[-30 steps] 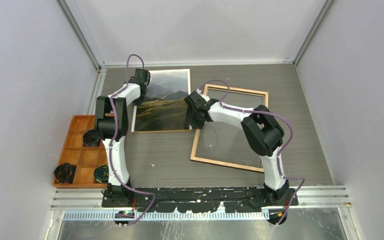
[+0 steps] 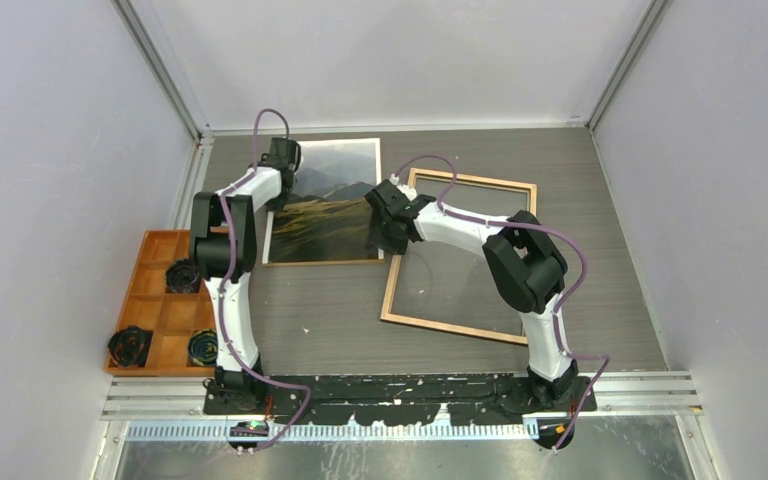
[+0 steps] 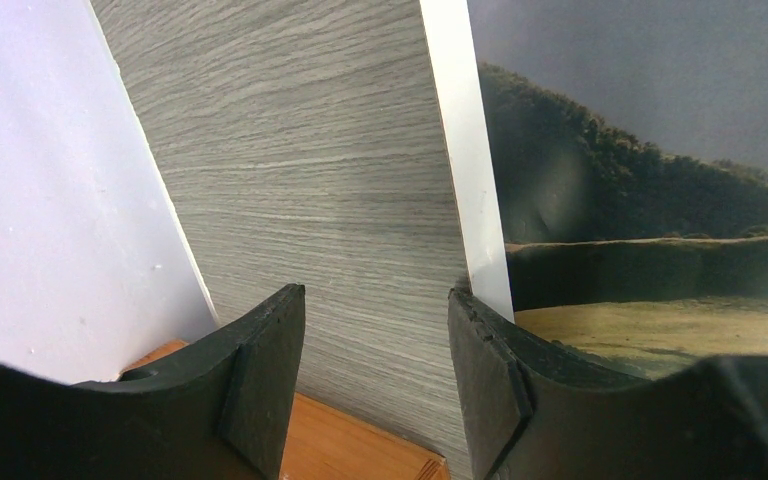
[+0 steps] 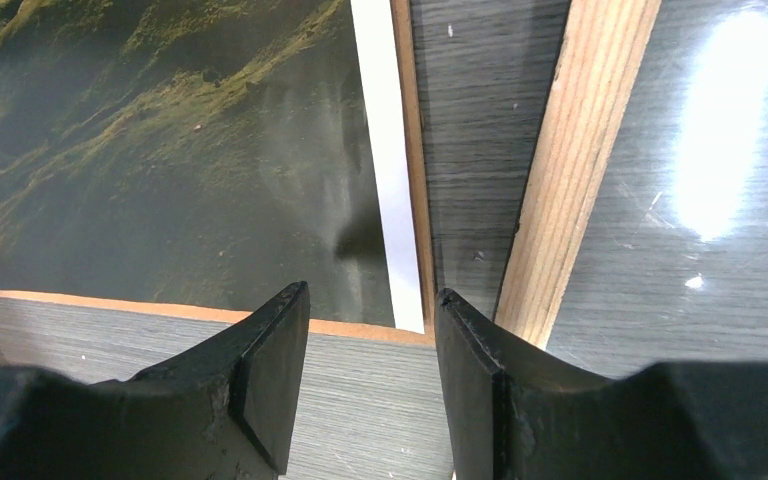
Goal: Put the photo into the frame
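A landscape photo (image 2: 325,225) lies flat at the upper middle left, on a board with a thin wooden edge. My left gripper is open over its left white border, the right finger by that strip and bare table between the fingers. My right gripper is open at the photo's lower right corner, where a white strip (image 4: 386,170) runs along the edge. The empty wooden frame (image 2: 458,328) with a clear pane lies to the right, partly under the right arm.
An orange compartment tray (image 2: 148,310) with dark coils sits at the lower left. Walls enclose the table. Bare table (image 2: 330,320) shows below the photo and at the far right.
My right gripper has shifted very slightly at the photo's right edge. Otherwise nothing visibly differs.
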